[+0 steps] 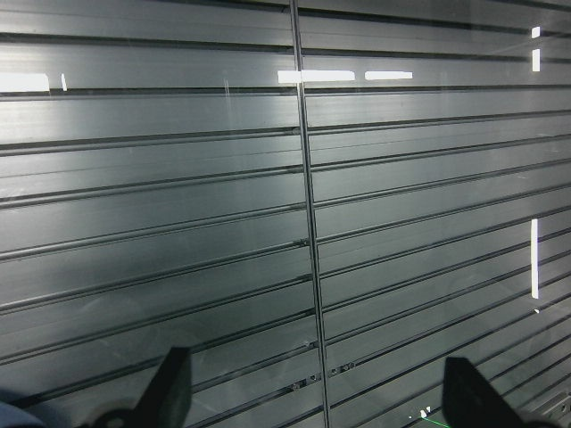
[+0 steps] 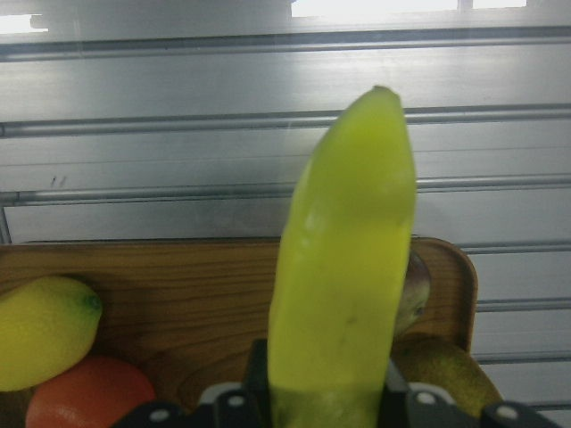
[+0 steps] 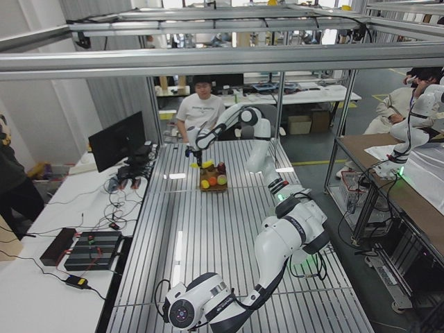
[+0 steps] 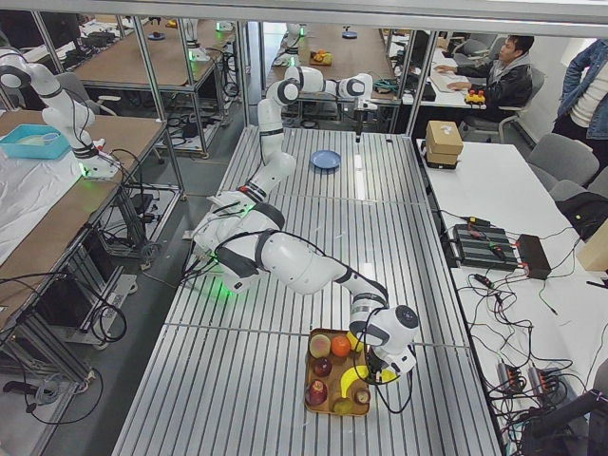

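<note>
A wooden tray (image 4: 323, 401) of fruit holds a lemon (image 2: 45, 330), an orange fruit (image 2: 89, 397), apples and pear-like fruit (image 2: 442, 374). A long yellow fruit (image 2: 343, 250), apparently a banana, lies level and crosswise between the fingers of my right gripper, which is shut on it over the tray. My left gripper is at the far end in the right camera view, above bare slatted table; its fingers show apart at the bottom of its wrist view, nothing between them. A blue plate (image 4: 325, 158) lies near it.
The middle of the slatted table (image 4: 237, 380) is bare beneath the arms. A white side table (image 3: 62, 298) with monitor, cables and boxes runs along one edge. A person (image 3: 201, 111) sits behind the far end.
</note>
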